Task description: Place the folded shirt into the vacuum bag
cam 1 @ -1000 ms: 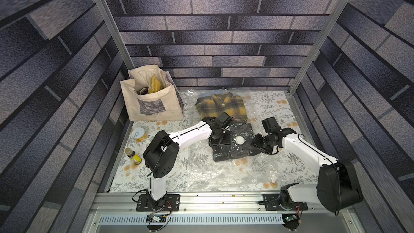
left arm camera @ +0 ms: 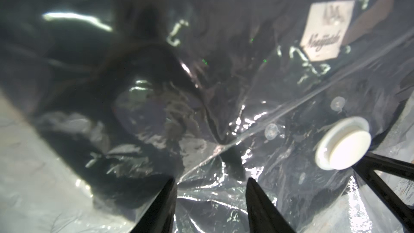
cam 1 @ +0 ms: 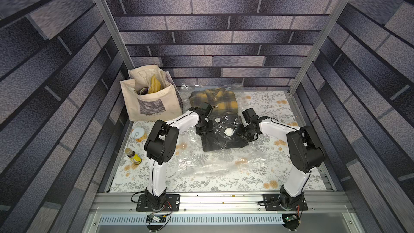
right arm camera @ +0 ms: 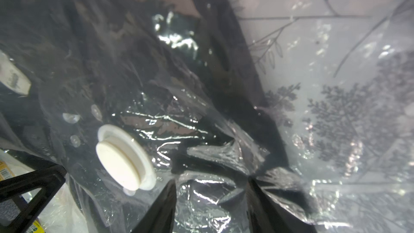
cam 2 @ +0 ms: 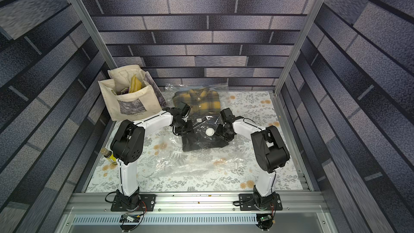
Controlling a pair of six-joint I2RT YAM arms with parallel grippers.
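Note:
The clear vacuum bag [cam 1: 189,164] lies flat on the table with creased film. Under its film shows a dark folded garment [cam 1: 224,144]; the bag's white round valve [cam 1: 229,132] lies over it. A yellow-and-black plaid shirt [cam 1: 214,99], collar toward the back wall, lies just behind and also appears under film. At the dark garment's left side is my left gripper; by its right side is my right gripper. Both pairs of fingertips stand apart, close over wrinkled film. No firm hold shows between them.
A cream tote bag [cam 1: 153,110] with yellow contents stands at the back left. A can [cam 1: 138,134] and a yellow-labelled bottle [cam 1: 133,156] stand along the left edge. The table's right side [cam 1: 280,103] is mostly clear.
Both grippers have moved left and toward the back. The bag, valve, dark garment and plaid shirt have shifted the same way. The right arm has swung inward.

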